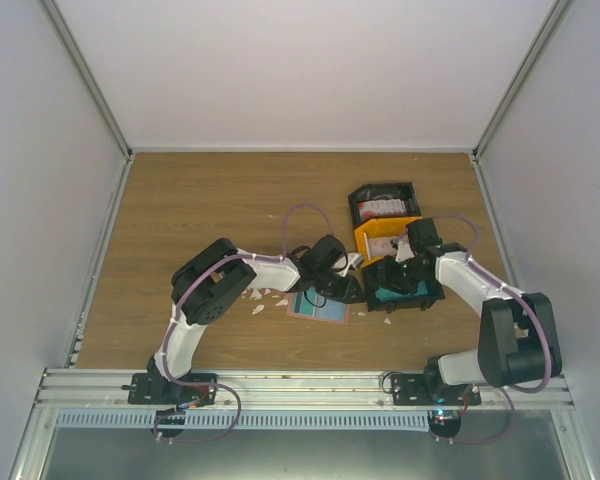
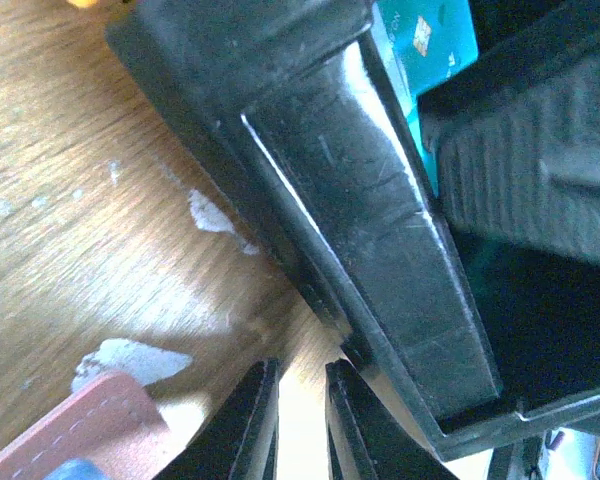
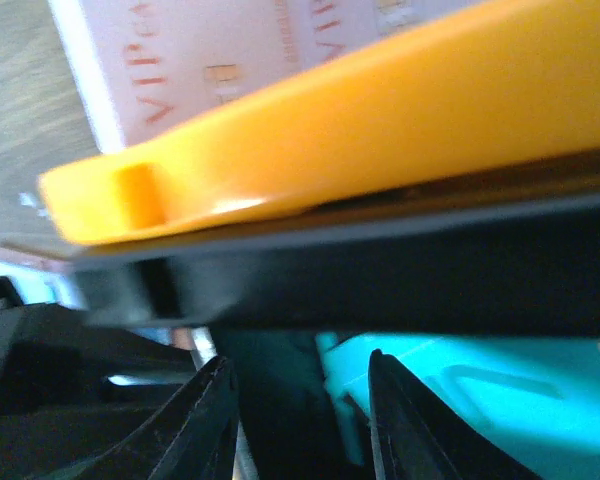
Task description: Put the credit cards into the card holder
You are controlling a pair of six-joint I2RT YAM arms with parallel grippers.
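In the top view the card holder (image 1: 330, 312), pink-edged with blue and teal on it, lies flat left of the bins, partly under my left arm. My left gripper is low over the table, between the holder's pink corner (image 2: 100, 432) and a black bin's outer wall. A narrow gap shows between its fingertips; nothing there can be made out as a card. My right gripper points into the front black bin, its fingertips apart. Teal cards (image 3: 500, 390) lie there, an edge showing between the fingers. Whether either gripper grasps anything is unclear.
An orange bin (image 3: 380, 120) with pinkish cards (image 1: 382, 248) stands behind the front black bin (image 1: 435, 298). A second black bin (image 1: 400, 188) with reddish cards is at the back. Both grippers are close together. The table's left side (image 1: 140, 270) is free.
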